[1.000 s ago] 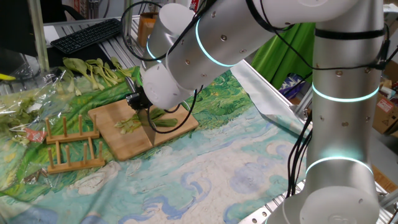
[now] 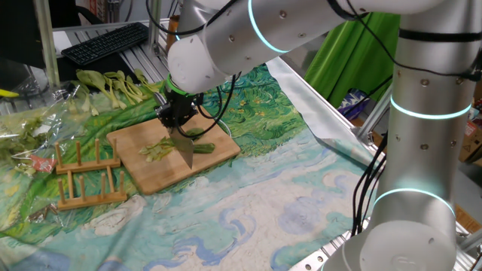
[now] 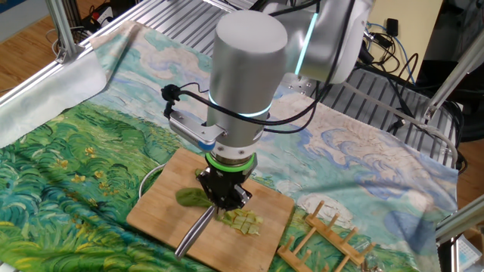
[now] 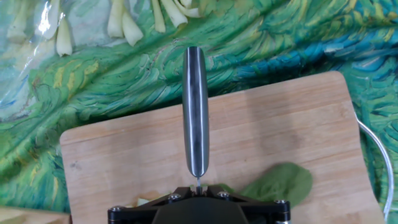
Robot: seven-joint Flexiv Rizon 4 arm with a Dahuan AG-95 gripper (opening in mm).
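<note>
A knife with a steel handle [image 4: 196, 112] is clamped in my gripper, which is shut on it near where handle meets blade. In exterior view 1 the blade [image 2: 182, 150] points down over the wooden cutting board [image 2: 135, 162]. Whether its tip touches the board I cannot tell. Cut pale-green pieces [image 3: 243, 221] lie on the board to one side of the knife. On the other side is a dark green leafy part [image 4: 283, 183]. In the wrist view my gripper's body covers most of the cut pieces and the blade.
A wooden peg rack [image 2: 90, 177] stands close beside the board. Leafy greens [image 2: 113, 86] and plastic-wrapped vegetables [image 2: 26, 139] lie behind and left. A keyboard [image 2: 105, 43] sits at the back. The patterned cloth in front [image 2: 248, 218] is clear.
The arm has swung and my wrist has turned, so the green-ringed gripper mount now shows. The knife has shifted slightly along the board, still held. Board and rack have stayed put.
</note>
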